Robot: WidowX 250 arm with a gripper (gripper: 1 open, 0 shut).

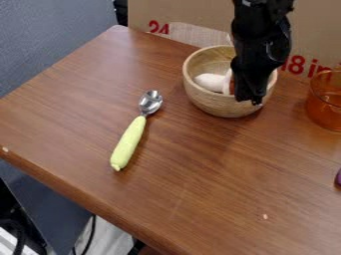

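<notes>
My black gripper point(249, 88) reaches down from the top into the right side of a light wooden bowl point(206, 100). In the bowl lies a white object point(212, 82), with an orange-red bit beside it, partly hidden by the gripper. Whether the fingers hold anything is unclear. A spoon point(151, 102) with a pale yellow-green handle point(128, 142) lies on the table left of the bowl.
An orange translucent container point(324, 103) stands right of the bowl. A cardboard box point(173, 18) is behind. A dark purple object point(337, 178) shows at the right edge. The wooden table point(200, 199) is clear in front.
</notes>
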